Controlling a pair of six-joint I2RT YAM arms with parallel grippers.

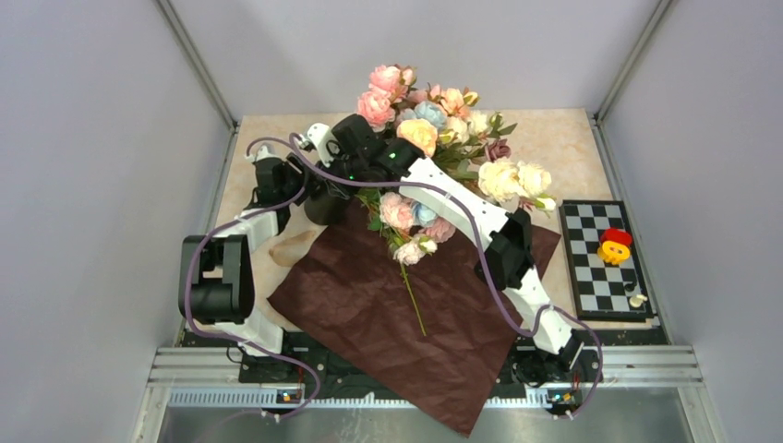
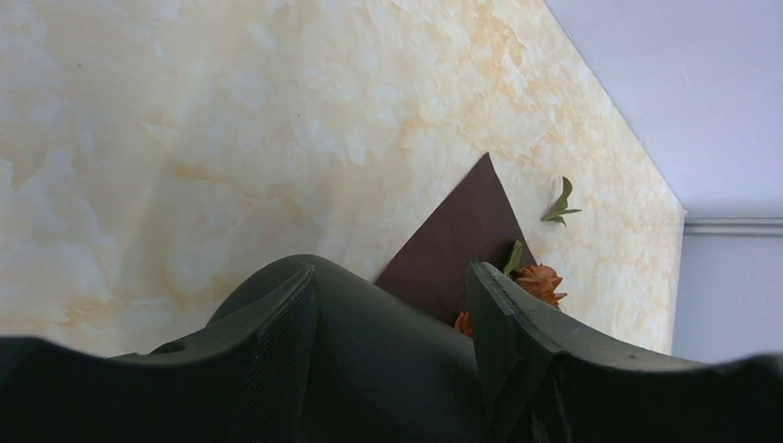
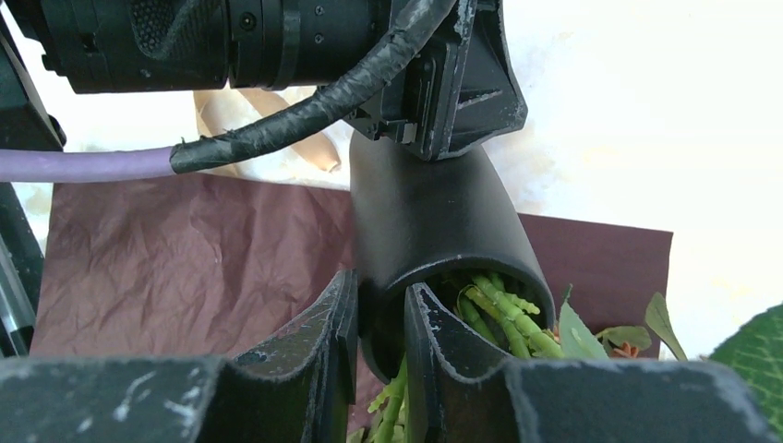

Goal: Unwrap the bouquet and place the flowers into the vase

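The black vase (image 1: 323, 207) leans at the left end of the brown sheet, its mouth toward the flowers. In the right wrist view, green stems (image 3: 511, 318) run into the mouth of the vase (image 3: 434, 212). The pink, cream and blue blooms (image 1: 417, 136) spread right of it, partly under my right arm. My left gripper meets the vase; its fingers stand well apart with the dark wall (image 2: 388, 360) between or behind them, and grip is unclear. My right gripper is at the rim, fingers slightly apart; rim and a stem show through the gap.
The brown sheet (image 1: 379, 305) covers the table's middle, with one long bare stem (image 1: 413, 300) on it. At the right lies a checkered board (image 1: 591, 268) with red and yellow pieces. Both arms crowd the vase.
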